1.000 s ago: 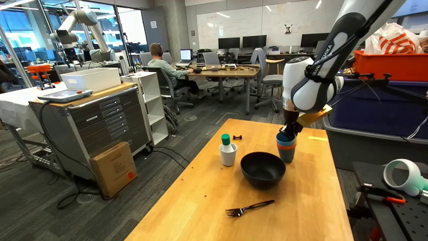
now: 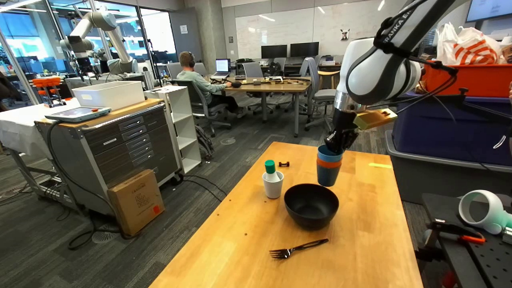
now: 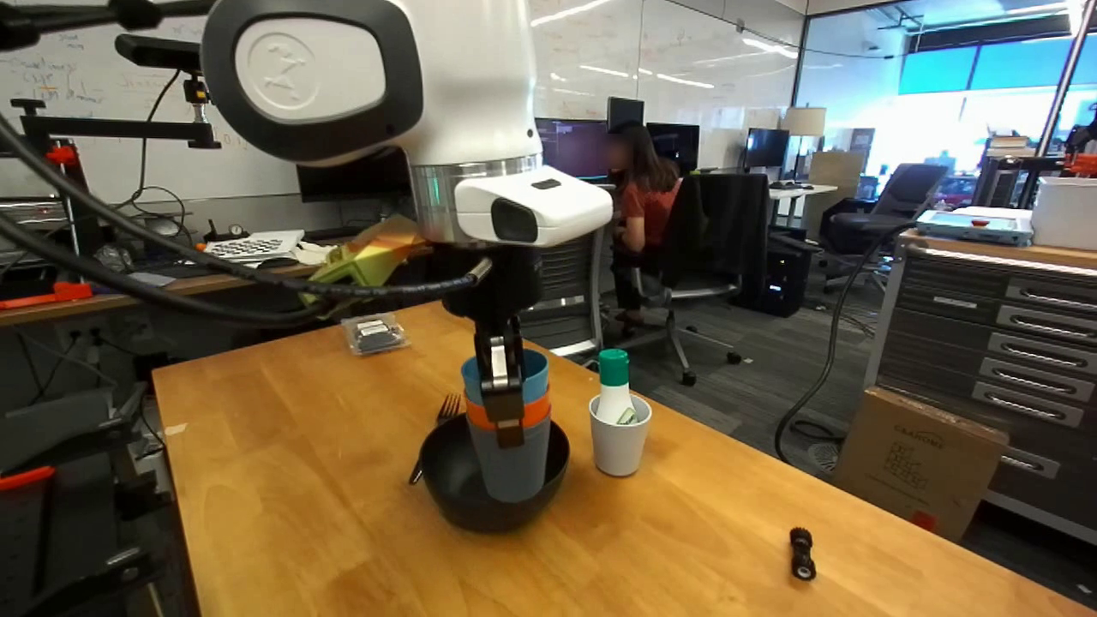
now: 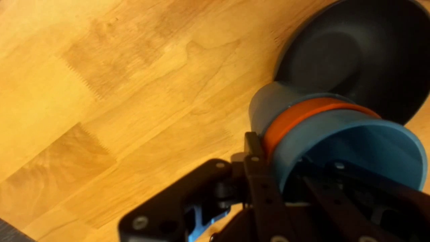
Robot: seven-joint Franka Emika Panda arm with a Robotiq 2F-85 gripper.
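Note:
A nested stack of cups (image 2: 328, 170), blue-grey with an orange rim between, hangs upright from my gripper (image 2: 338, 146). In the wrist view the dark fingers pinch the wall of the top blue cup (image 4: 350, 129), one finger inside and one outside. Below and just beside the stack sits a black bowl (image 2: 311, 206), empty in the wrist view. From the second exterior side, the stack (image 3: 512, 452) overlaps the bowl (image 3: 452, 483) in the line of sight. My gripper (image 3: 504, 411) is shut on the cups, which look raised a little off the table.
A white cup (image 2: 273, 186) holding a green-capped bottle (image 2: 271, 168) stands left of the bowl. A black fork (image 2: 298, 249) lies in front, and a small dark dumbbell-shaped piece (image 2: 284, 164) lies behind. The table's (image 2: 230, 249) near end has a small clear plastic packet on it.
The cup stack has moved slightly left and up with my gripper, still to the bowl's right and behind it. The bowl has shifted slightly left and nearer the front.

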